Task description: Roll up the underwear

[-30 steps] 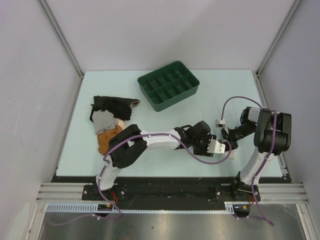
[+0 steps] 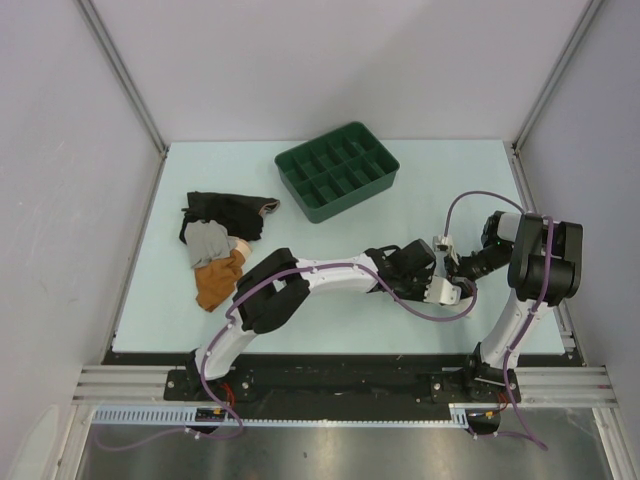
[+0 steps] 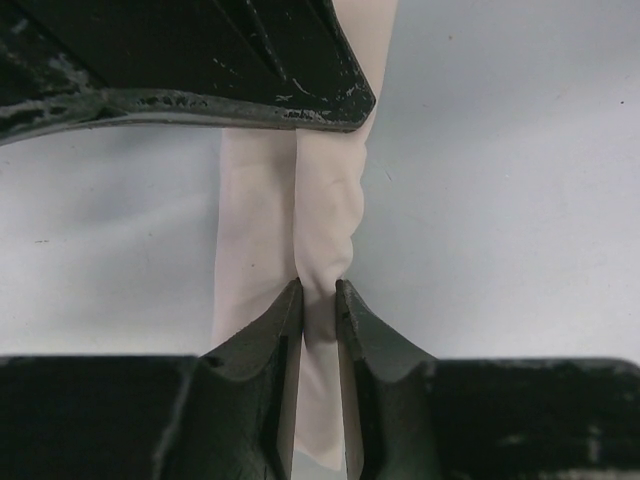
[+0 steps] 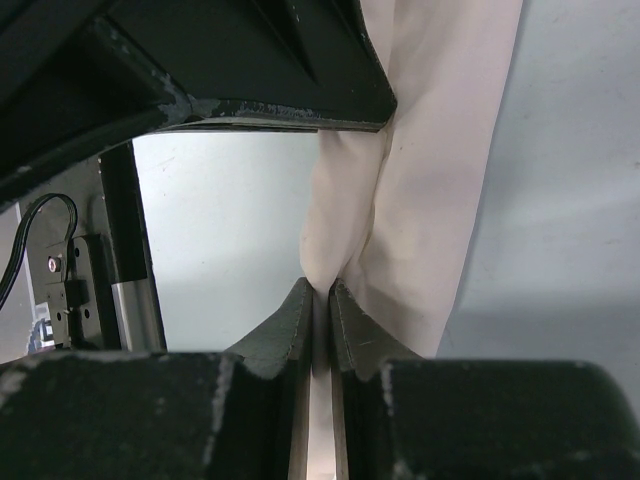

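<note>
The underwear is a pale pink cloth [image 2: 462, 291], mostly covered by the two arms in the top view. My left gripper is shut on a narrow gathered fold of it; the cloth [image 3: 328, 215] runs on beyond the fingertips, with a flatter layer alongside. Likewise, my right gripper pinches a bunched edge of the pale cloth [image 4: 435, 170], whose flat part lies to the right of the fold. A black part crosses the cloth at the top of both wrist views. How far the underwear is rolled is hidden.
Behind the arms stands an empty green divided box [image 2: 338, 170]. On the left of the white table lie black clothing [image 2: 222, 212], a grey cloth [image 2: 208, 243] and a brown cloth [image 2: 218, 280]. Bare table [image 2: 330, 325] shows at front centre.
Compared with about a second ago, the left arm sits slightly farther right and the two grippers are closer together, covering more of the cloth. Over the last second the left arm's position visibly differs.
</note>
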